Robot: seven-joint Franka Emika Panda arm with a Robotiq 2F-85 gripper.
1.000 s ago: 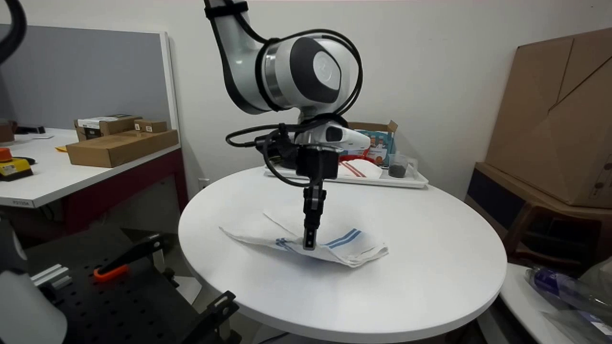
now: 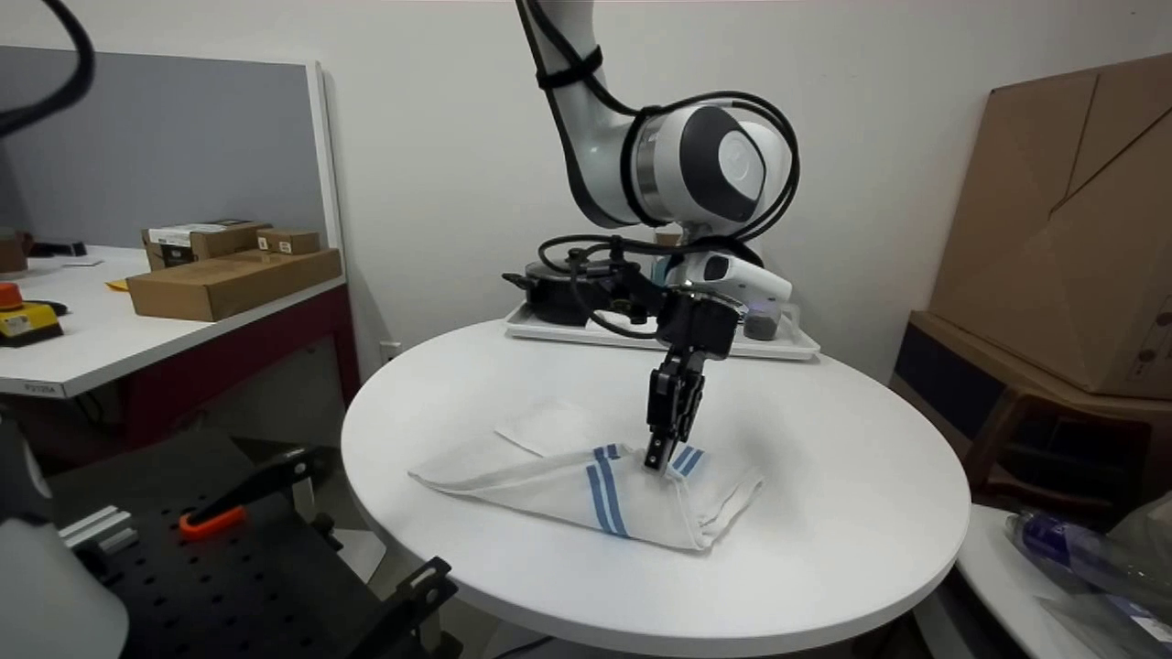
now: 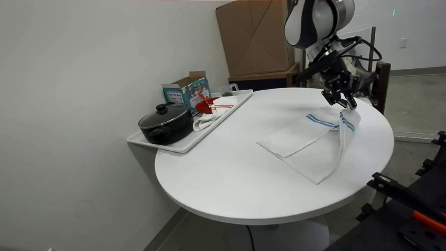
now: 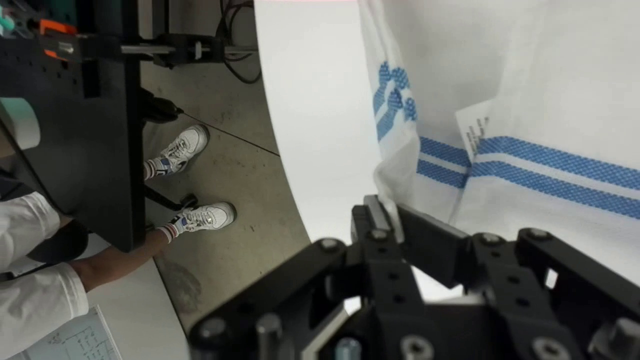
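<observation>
A white towel with blue stripes (image 2: 571, 491) lies partly folded on the round white table (image 2: 846, 516). In the wrist view my gripper is shut on an edge of this towel (image 4: 558, 114), and the pinched cloth rises in a fold between the fingertips. Exterior view 1 has the gripper (image 2: 656, 467) low over the towel's right part. From the other side, the gripper (image 3: 351, 106) meets the towel (image 3: 307, 138) at its striped end. A small printed label (image 4: 474, 123) shows on the cloth near the stripes.
Along the wall a white tray (image 3: 184, 147) holds a black pot (image 3: 165, 125), an open box (image 3: 196, 92), a red bowl (image 3: 202, 106) and a red-striped cloth (image 3: 223, 104). The table's right side is bare. A person's shoes (image 4: 207, 217) show beyond the table edge.
My arm has moved right in exterior view 1 with the held edge. The towel's near part, earlier lifted, now lies spread toward the front, and its stripes have shifted.
</observation>
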